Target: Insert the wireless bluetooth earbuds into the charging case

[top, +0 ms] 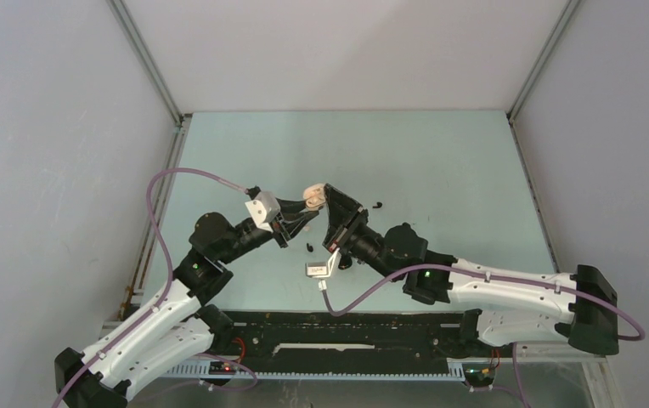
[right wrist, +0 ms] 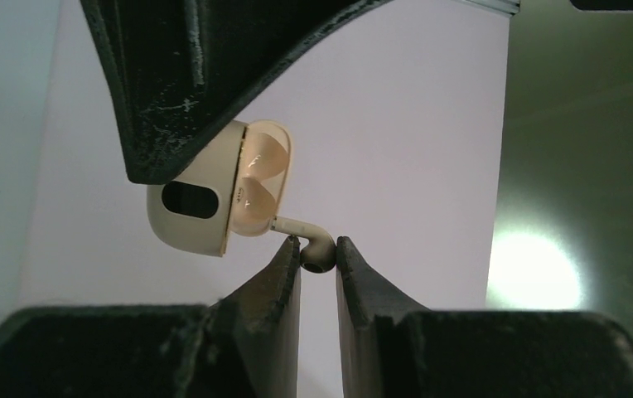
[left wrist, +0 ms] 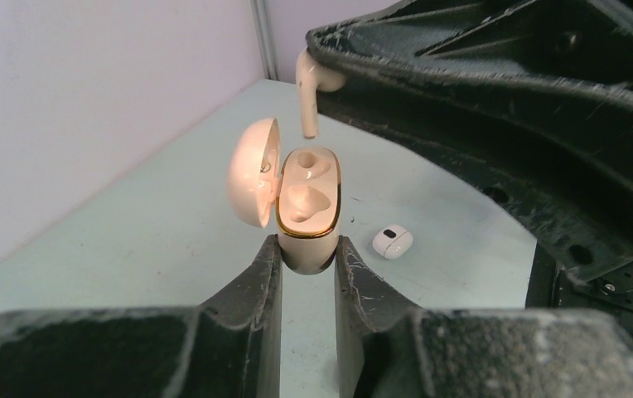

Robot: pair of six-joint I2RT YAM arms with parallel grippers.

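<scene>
The white charging case (left wrist: pixel 307 191), lid swung open with two empty wells showing, is gripped upright in my left gripper. My right gripper is shut on a white earbud (right wrist: pixel 316 240); its stem points at the case, just above the upper well in the left wrist view and beside the case's opening in the right wrist view. In the top view both grippers meet near the middle of the table, around the case (top: pixel 314 195).
A small white object with a dark oval (left wrist: pixel 392 241) lies on the pale table (top: pixel 431 153). Small dark bits (top: pixel 377 205) lie near the grippers. The back of the table is clear; walls border it.
</scene>
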